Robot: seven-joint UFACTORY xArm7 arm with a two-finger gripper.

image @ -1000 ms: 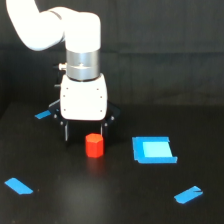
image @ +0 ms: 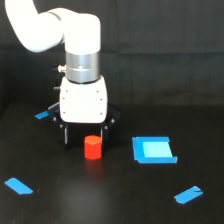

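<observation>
A red block (image: 93, 148) stands on the dark table, left of the middle in the camera view. Just behind and above it hangs my gripper (image: 86, 136), below the white hand of the arm. Its thin dark fingers are spread wider than the block, so it looks open. The block shows below and between them, nearer the right finger. Whether either finger touches the block cannot be made out against the dark background.
To the right lies a blue tape square (image: 141, 157) with a pale blue centre (image: 157, 149). Blue tape strips mark the front left (image: 18, 186), the front right (image: 188, 195) and the back left. The table in front is clear.
The arm and gripper have come down very slightly.
</observation>
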